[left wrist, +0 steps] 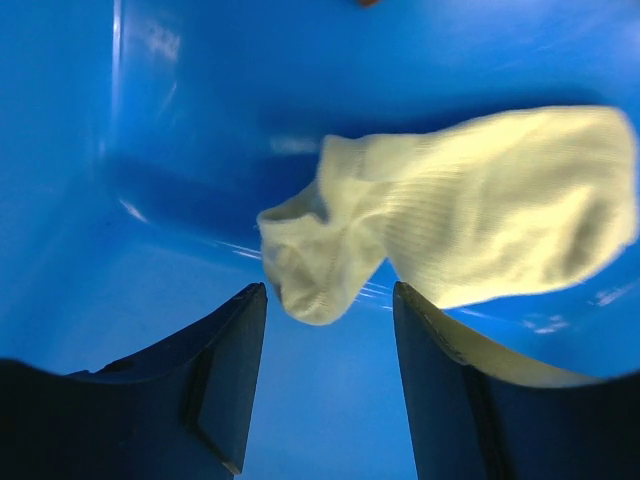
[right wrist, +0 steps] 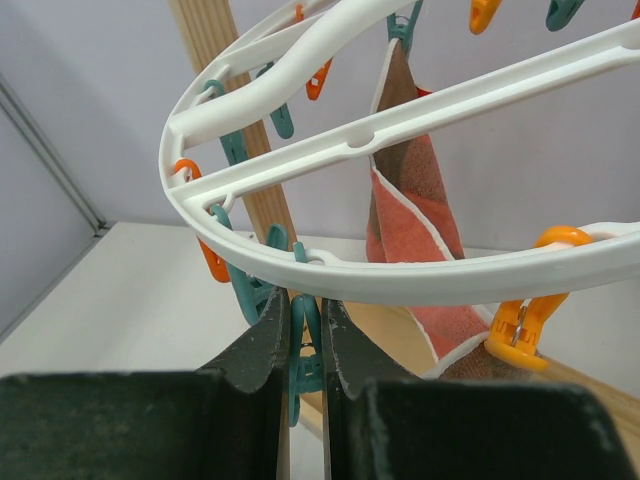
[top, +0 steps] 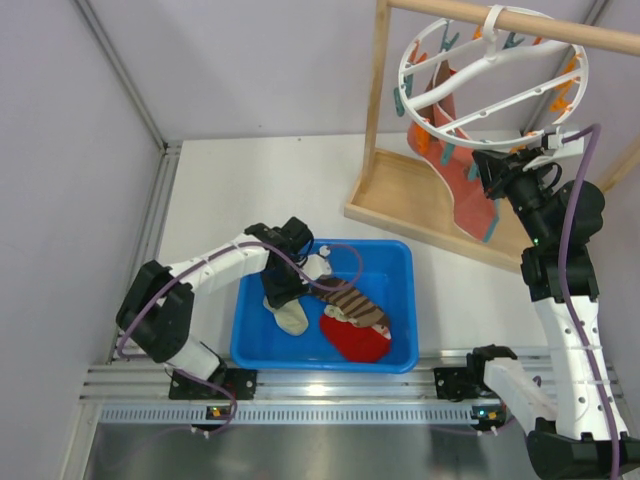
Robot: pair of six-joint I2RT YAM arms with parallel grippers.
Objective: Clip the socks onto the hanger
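A cream sock (top: 288, 317) (left wrist: 480, 200) lies in the blue tray (top: 400, 290). My left gripper hangs just over it, fingers apart with nothing between them, near the crumpled end. A striped brown sock (top: 350, 298) and a red sock (top: 355, 342) lie beside it. My right gripper is shut on a teal clip (right wrist: 300, 380) on the white round hanger (top: 440, 130). A red and brown sock (top: 465, 200) (right wrist: 420, 230) hangs from the hanger behind.
The wooden stand (top: 380, 190) holds the hanger at the back right. Orange and teal clips hang round the ring. The white table (top: 230, 170) is clear behind the tray.
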